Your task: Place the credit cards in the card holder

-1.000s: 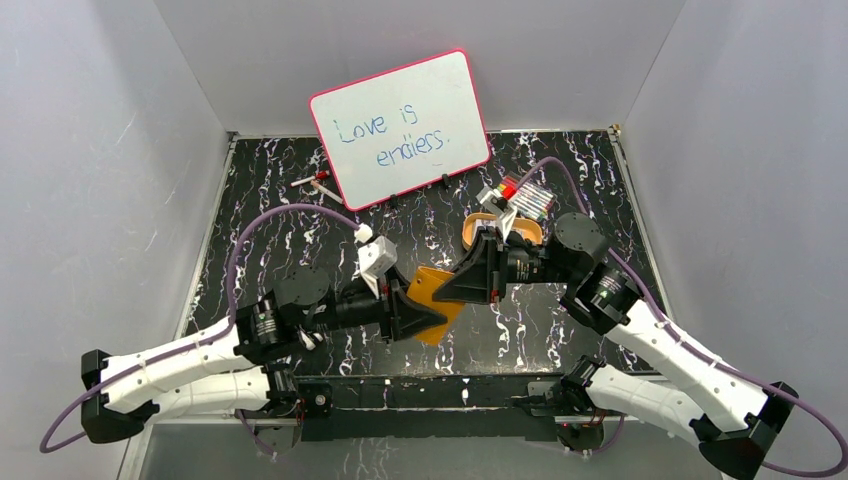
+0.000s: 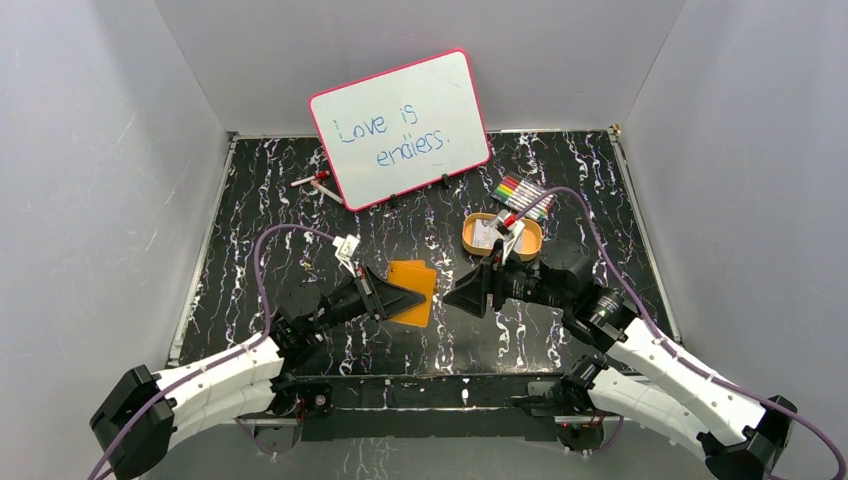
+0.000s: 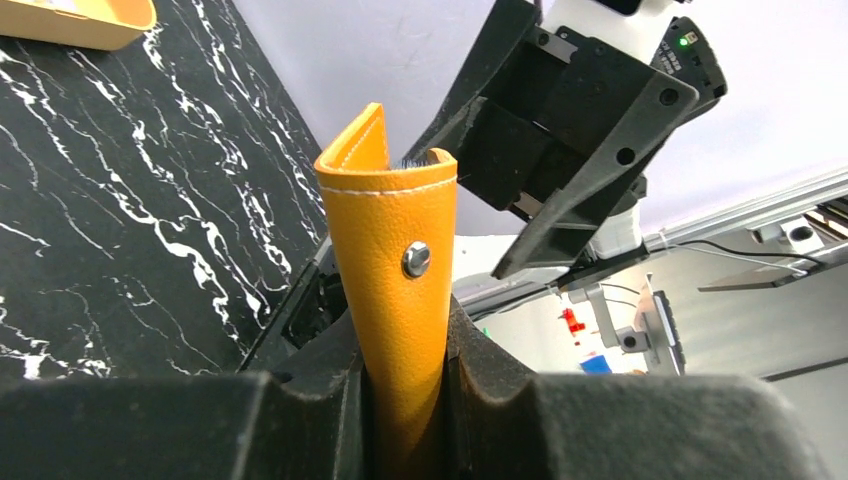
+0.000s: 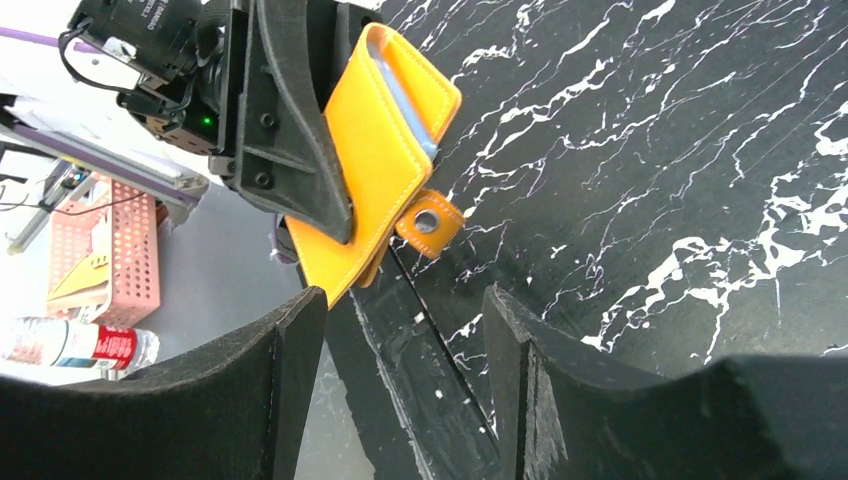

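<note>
The orange card holder [image 2: 412,292] is gripped by my left gripper [image 2: 404,299], clear of the table. From the left wrist view, the holder [image 3: 392,260] stands upright between the fingers, with a metal snap on its strap and its flap folded over. A bluish edge [image 4: 403,105] shows inside its opening in the right wrist view; whether it is a card or a lining, I cannot tell. My right gripper is open and empty, a short gap away from the holder. Pale cards [image 2: 485,233] lie in the yellow tray [image 2: 468,240] behind the right gripper.
A whiteboard [image 2: 400,130] with handwriting leans at the back. Coloured markers [image 2: 523,194] lie behind the tray, and two loose pens [image 2: 326,191] rest beside the whiteboard. Bare marble tabletop [image 2: 270,200] stretches across the left side.
A second ago both grippers were at the holder; the right one has come off it and they have parted. Lately the left gripper has shifted slightly left with the holder, widening the gap.
</note>
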